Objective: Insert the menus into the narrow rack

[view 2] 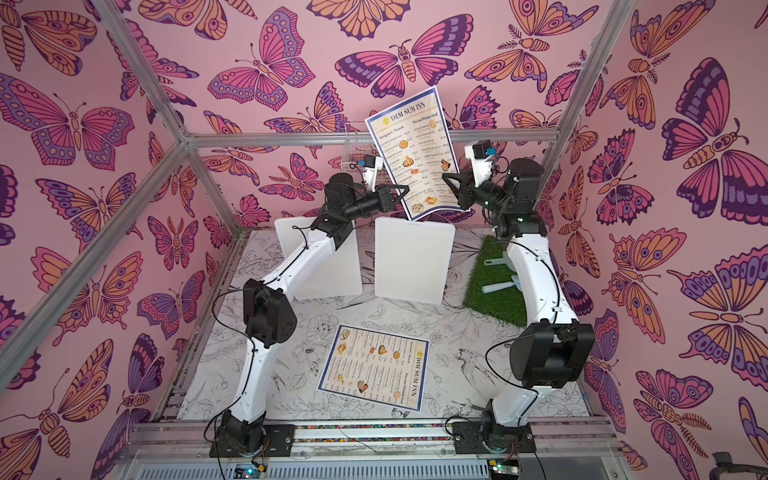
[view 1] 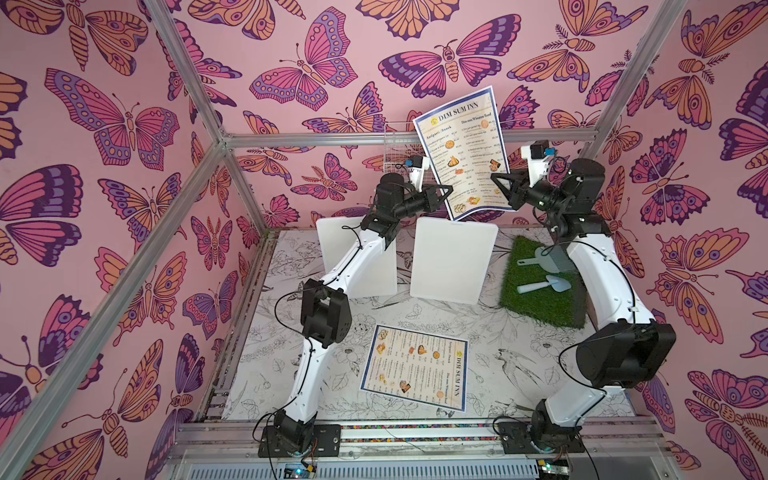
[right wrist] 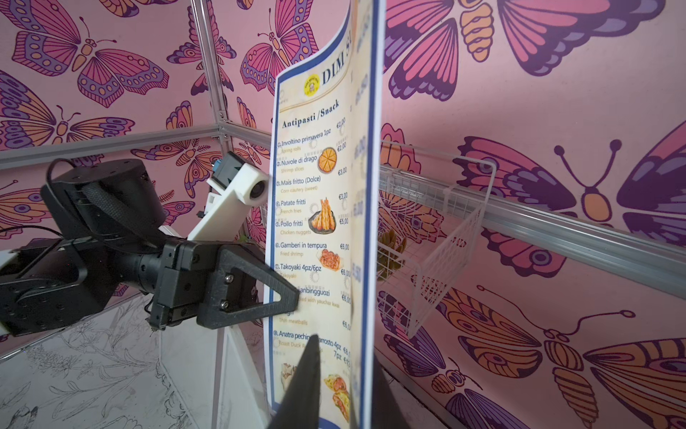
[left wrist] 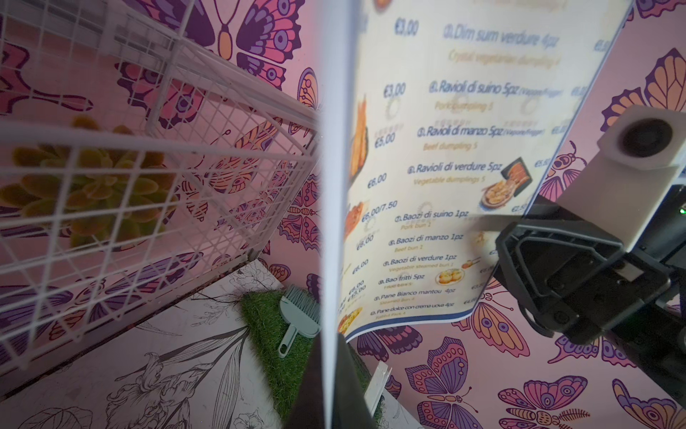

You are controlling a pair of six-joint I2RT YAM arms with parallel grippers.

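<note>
A DIM SUM INN menu [view 1: 466,156] is held up off the table near the back wall, slightly bowed. At its lower left edge my left gripper [view 1: 449,189] is shut on it; the left wrist view shows the sheet [left wrist: 443,143] edge-on between the fingers. My right gripper [view 1: 494,177] is at the opposite edge, its fingers [right wrist: 303,389] parted on either side of the sheet with a gap. A second menu [view 1: 416,367] lies flat on the table's front. Behind the raised menu, the white wire rack [right wrist: 446,264] hangs at the back wall, partly hidden in the top views.
Two white boards [view 1: 453,260] stand at mid-table, one partly behind my left arm. A grass mat [view 1: 520,308] with a dustpan and brush lies at the right. A succulent [left wrist: 93,189] shows through the rack's wires. Bare table surrounds the flat menu.
</note>
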